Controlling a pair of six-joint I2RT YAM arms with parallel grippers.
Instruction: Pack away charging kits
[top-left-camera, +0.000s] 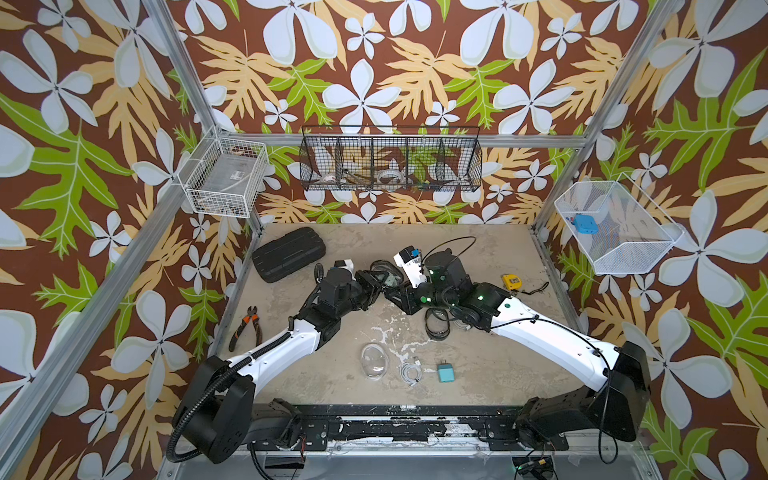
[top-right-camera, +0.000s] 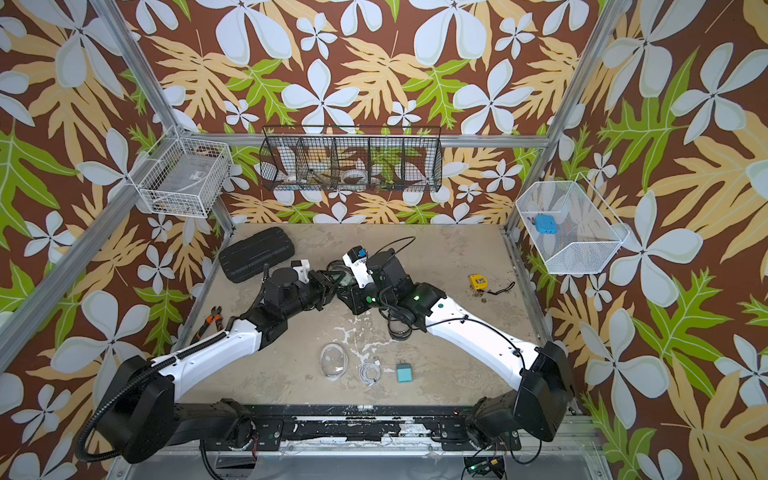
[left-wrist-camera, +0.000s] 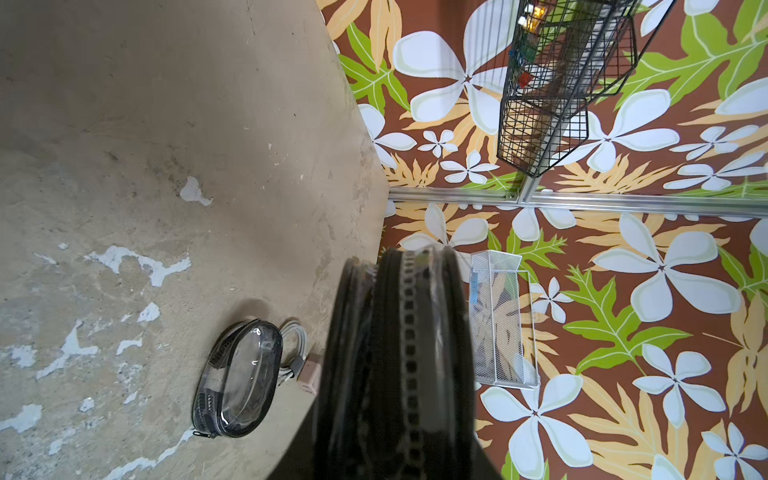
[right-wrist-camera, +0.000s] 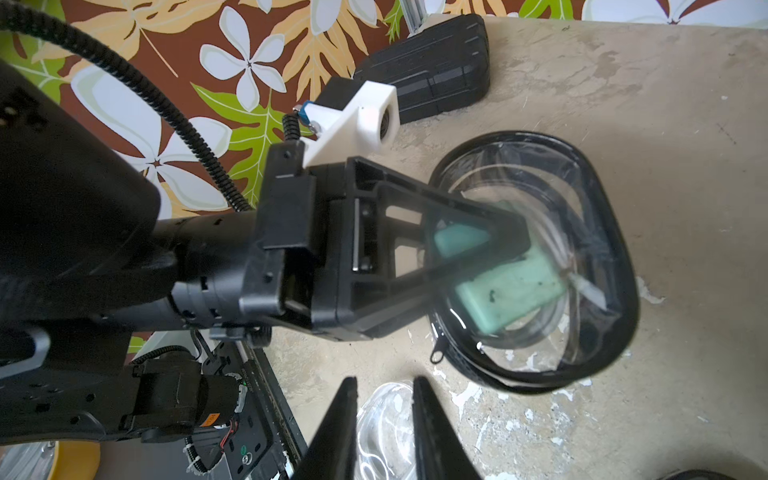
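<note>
A clear pouch with black zip rim, holding a teal charger and white cable, is gripped by my left gripper (top-left-camera: 376, 285), raised near the middle of the table; its rim fills the left wrist view. My right gripper is beside it, its fingers apart in the right wrist view with nothing seen between them. On the table lie a clear pouch (top-left-camera: 373, 360), a coiled white cable (top-left-camera: 410, 370), a teal charger (top-left-camera: 445, 372) and another black-rimmed pouch (left-wrist-camera: 240, 376) beside a cable and pale charger (left-wrist-camera: 310, 369).
A black case (top-left-camera: 288, 254) and pliers (top-left-camera: 240, 328) lie at the left, a yellow tape measure (top-left-camera: 511, 281) at the right. Wire baskets (top-left-camera: 389, 160) hang at the back, with a white basket on each side (top-left-camera: 624, 256). The front right table is clear.
</note>
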